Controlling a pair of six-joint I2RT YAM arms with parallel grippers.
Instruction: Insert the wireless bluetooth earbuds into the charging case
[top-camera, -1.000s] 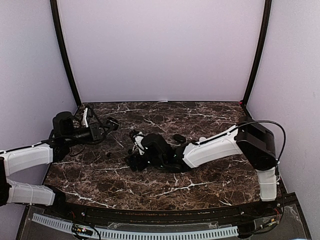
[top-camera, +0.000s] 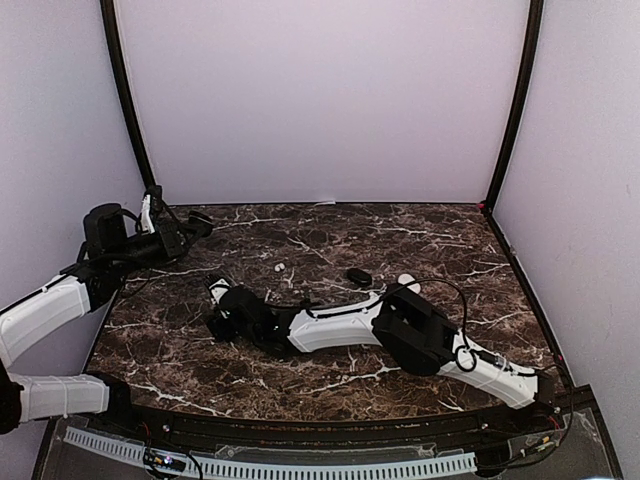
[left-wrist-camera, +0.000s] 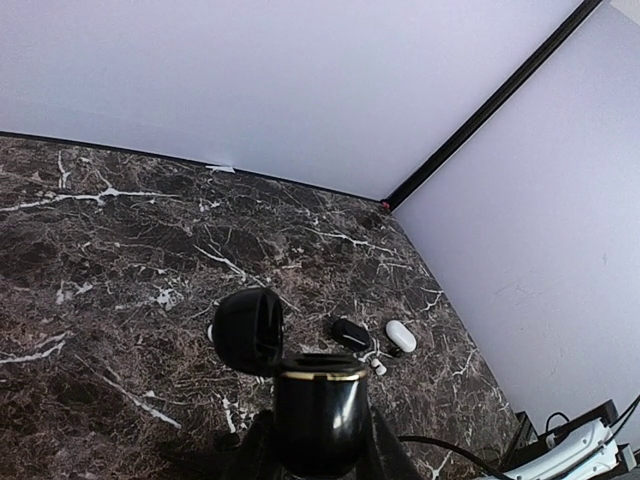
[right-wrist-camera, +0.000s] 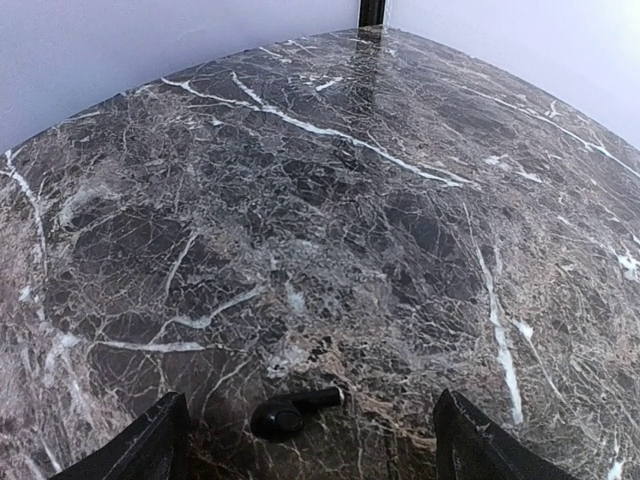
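Note:
My left gripper (top-camera: 185, 232) is raised at the left, shut on a black charging case (left-wrist-camera: 320, 415), whose lid (left-wrist-camera: 248, 330) stands open in the left wrist view. My right gripper is low over the marble table with its fingers apart; between and just beyond them lies a single black earbud (right-wrist-camera: 283, 418), its stem pointing right. In the top view that earbud is hidden by the right gripper.
A closed black case (top-camera: 358, 275) and a white case (left-wrist-camera: 400, 335) lie on the table's right half, near small white earbuds (top-camera: 280, 268). White walls (left-wrist-camera: 540, 220) border the table; its back is clear.
My right gripper has moved leftward across the table. My left gripper, with the case, has moved up and to the left.

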